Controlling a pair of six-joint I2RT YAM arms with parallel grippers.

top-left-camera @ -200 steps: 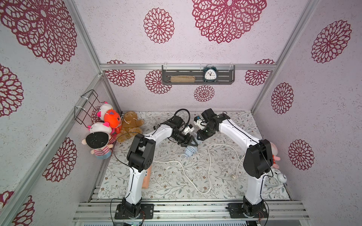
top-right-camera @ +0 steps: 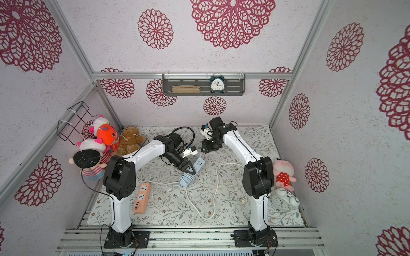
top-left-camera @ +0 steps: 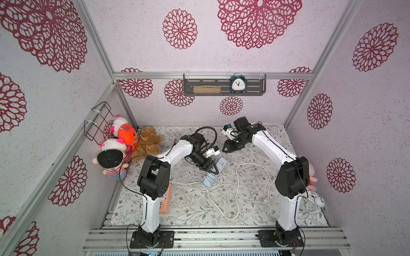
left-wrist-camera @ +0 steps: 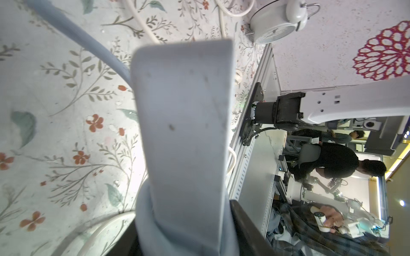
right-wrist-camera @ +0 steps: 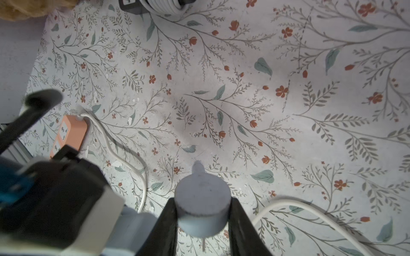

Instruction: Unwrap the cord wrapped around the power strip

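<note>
The light blue power strip (top-left-camera: 220,164) (left-wrist-camera: 181,145) is tilted mid-table, with cord (top-left-camera: 208,180) (left-wrist-camera: 85,38) coiled round its lower end. My left gripper (top-left-camera: 210,167) (top-right-camera: 188,168) is at the strip, which stands between its fingers; whether they grip it is unclear. Behind and right of it, my right gripper (top-left-camera: 227,148) (top-right-camera: 205,147) is shut on a light blue cord end (right-wrist-camera: 202,204), probably the plug, seen end-on in the right wrist view.
A peach power strip (top-right-camera: 142,196) lies front left, with a white cord (top-right-camera: 215,192) across the middle. Plush toys (top-right-camera: 91,160) crowd the left; another toy (top-right-camera: 284,172) and a white clock (top-right-camera: 285,199) are at the right. The back-right table is fairly clear.
My right gripper has moved slightly up the image. The wrapped end of the strip has shifted left and down, and more of the strip now shows beside my left gripper.
</note>
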